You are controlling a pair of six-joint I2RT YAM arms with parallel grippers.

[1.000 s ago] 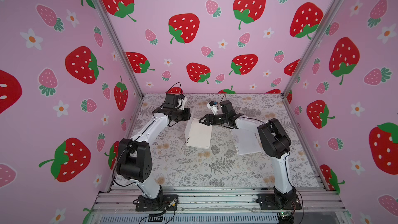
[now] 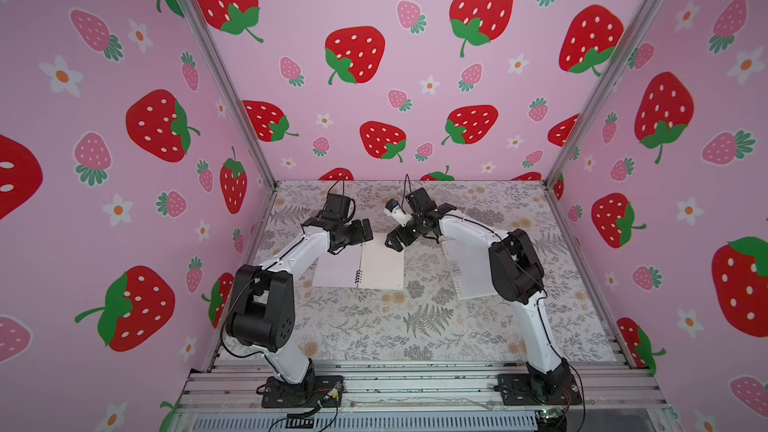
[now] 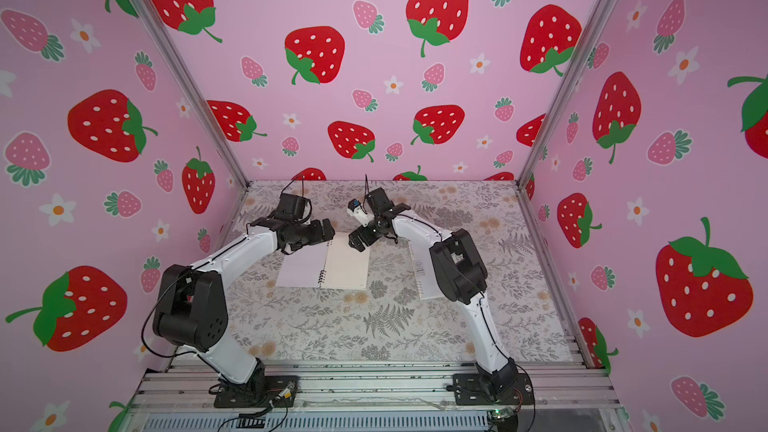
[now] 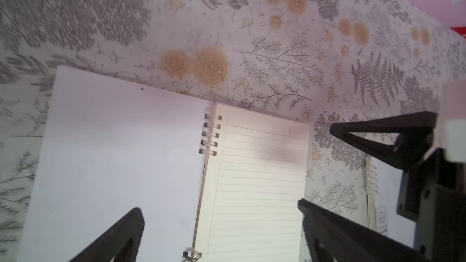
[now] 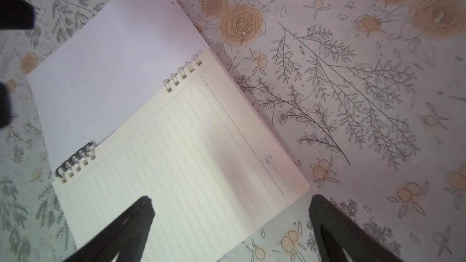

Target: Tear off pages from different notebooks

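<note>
A spiral notebook lies open on the table, its plain white cover [image 4: 121,155] flat on the left and its lined cream page [image 4: 257,189] on the right. Metal rings [image 4: 209,133] join the two halves. Over the notebook's far part hangs my left gripper, open and empty. My right gripper, also open with nothing between its fingers, is above the lined page near its far right corner. In the top left view a second notebook [image 2: 472,276] lies to the right, shut and partly covered by the right arm.
The two grippers are close together over the open notebook. Floral-patterned table [image 2: 376,328] lies bare in front of both notebooks and behind them. Patterned walls [image 2: 384,112] enclose the back and sides.
The notebook's cover, raised a second ago, has come down flat to the left. My right gripper has shifted slightly over the page.
</note>
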